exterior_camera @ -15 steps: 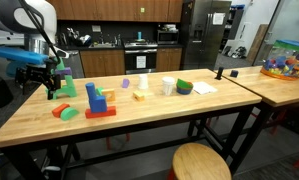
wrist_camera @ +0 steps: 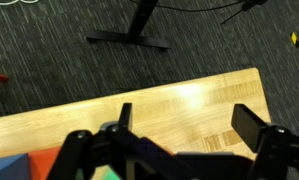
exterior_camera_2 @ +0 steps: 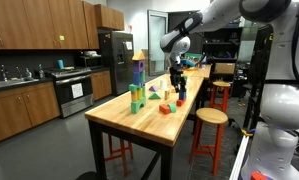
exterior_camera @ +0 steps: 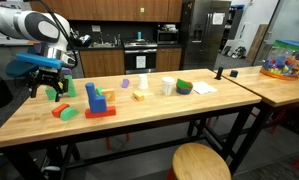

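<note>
My gripper stands open in the wrist view, its black fingers wide apart with bare tabletop and floor between them. In exterior view 1 it hangs over the left part of the wooden table. Just below and beside it lie a red block (exterior_camera: 60, 109) and a green block (exterior_camera: 70, 115). To their right, a blue block (exterior_camera: 97, 103) rests on a long red block (exterior_camera: 101, 113). Along the bottom of the wrist view, parts of a blue block (wrist_camera: 9, 168) and a red block (wrist_camera: 43, 161) show.
A tall block tower (exterior_camera_2: 138, 80) stands on the table in exterior view 2. Farther right are a yellow block (exterior_camera: 141, 94), a white cup (exterior_camera: 168, 85) and a green bowl (exterior_camera: 183, 87). The table's right half is mostly clear. A round stool (exterior_camera: 200, 161) stands in front.
The arm has moved to the right over the table's left part. The blocks on the table look unmoved.
</note>
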